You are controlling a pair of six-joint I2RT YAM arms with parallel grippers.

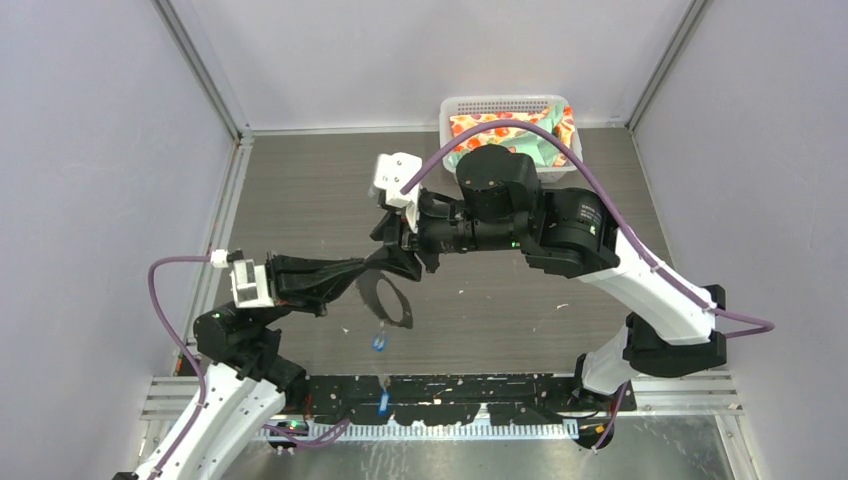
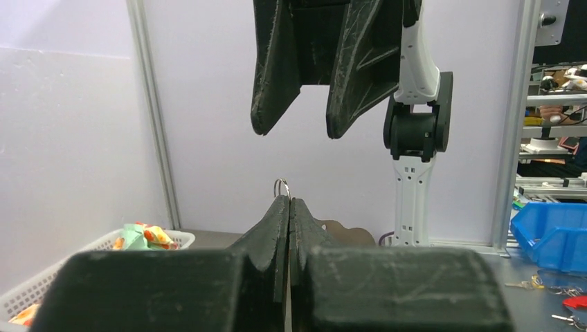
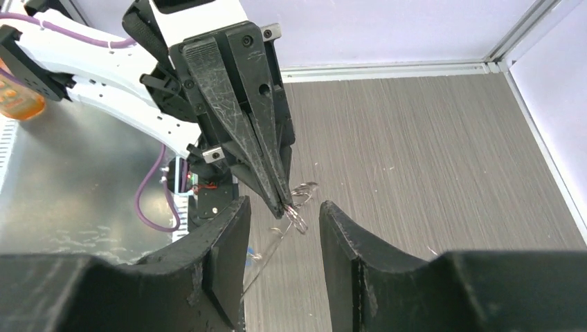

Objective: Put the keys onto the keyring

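A small metal keyring sticks up from the tips of my left gripper, which is shut on it; in the right wrist view the ring [image 3: 297,221] shows at those fingertips. Below it hangs a dark loop with thin strands and small blue tags [image 1: 379,340], visible in the top view; whether keys are among them I cannot tell. My right gripper stands part open around the left fingertips, slightly back from the ring, and in the left wrist view its two fingers are above the ring.
A white basket [image 1: 445,130] with patterned cloth sits at the back right. The grey floor [image 1: 500,320] of the work area is otherwise largely clear. In the left wrist view, a blue bin and loose keys show outside the walls.
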